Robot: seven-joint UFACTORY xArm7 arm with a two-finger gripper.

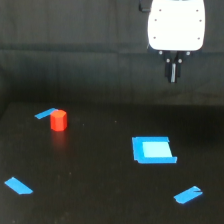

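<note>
An orange-red block [58,120] stands on the dark table at the left. To the right of the middle lies a pale square with a blue tape border [152,150]. My gripper [173,76] hangs below the white arm end [176,25] at the upper right, well above the table. It is far from the block and apart from the taped square. Its dark fingers are small against the dark backdrop, and how far apart they stand is not clear.
Blue tape strips mark the table at the left front [18,186], the right front [188,195] and just behind the block [45,113]. A dark curtain [80,60] closes off the back. Between block and square the table is clear.
</note>
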